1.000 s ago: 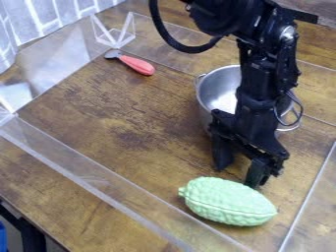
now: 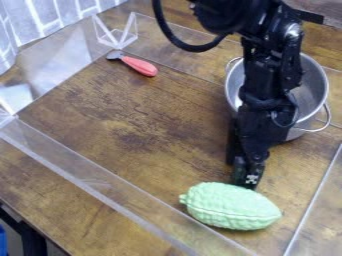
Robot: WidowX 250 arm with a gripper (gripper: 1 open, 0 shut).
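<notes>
My black gripper (image 2: 249,168) hangs low over the wooden table at the right, just behind a pale green bumpy toy vegetable (image 2: 229,206) that lies near the front edge. Whether its fingers are open or shut is hard to make out. A steel pot (image 2: 313,96) stands behind the arm, partly hidden by it. A peeler-like tool with a red handle (image 2: 138,65) lies at the back left.
Clear plastic walls (image 2: 80,169) border the wooden surface (image 2: 127,120). The middle of the surface is clear. A striped cloth (image 2: 34,25) is at the top left.
My gripper has turned, its fingers now appearing narrower. The pot has moved a little to the right. The green toy has stayed in place.
</notes>
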